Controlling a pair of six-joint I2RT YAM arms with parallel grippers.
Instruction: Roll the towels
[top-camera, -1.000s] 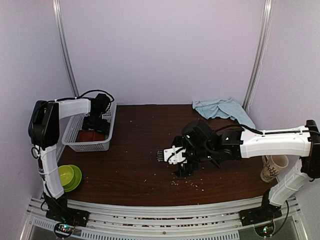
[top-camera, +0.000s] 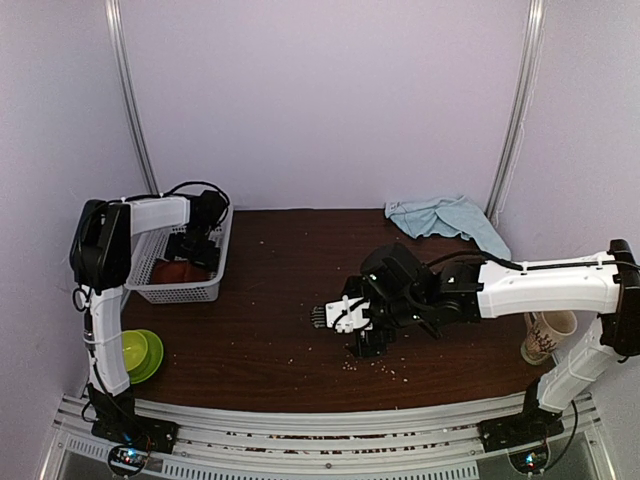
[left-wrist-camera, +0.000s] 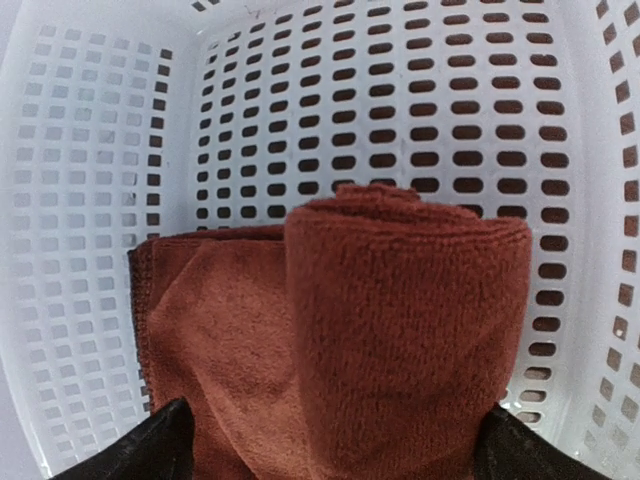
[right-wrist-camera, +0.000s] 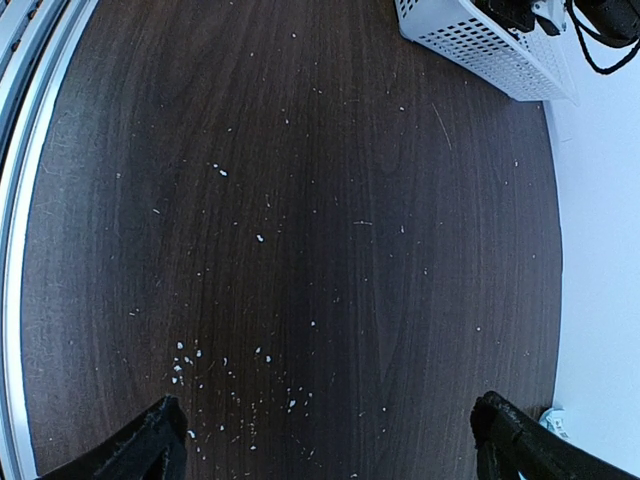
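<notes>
My left gripper (top-camera: 195, 250) is down inside the white basket (top-camera: 180, 291) at the left. In the left wrist view its open fingers (left-wrist-camera: 140, 455) straddle a folded red-brown towel (left-wrist-camera: 395, 330) lying in the basket, with a second folded part beside it. My right gripper hangs open over bare table near the middle front, with nothing between its fingers. A light blue towel (top-camera: 440, 215) lies crumpled at the back right.
Green bowls (top-camera: 150, 350) sit at the front left. A patterned mug (top-camera: 545, 335) stands at the right, behind the right arm. The middle of the wooden table (top-camera: 280, 260) is clear apart from scattered crumbs.
My left arm has shifted slightly to the right within the basket. The right arm has moved slightly down.
</notes>
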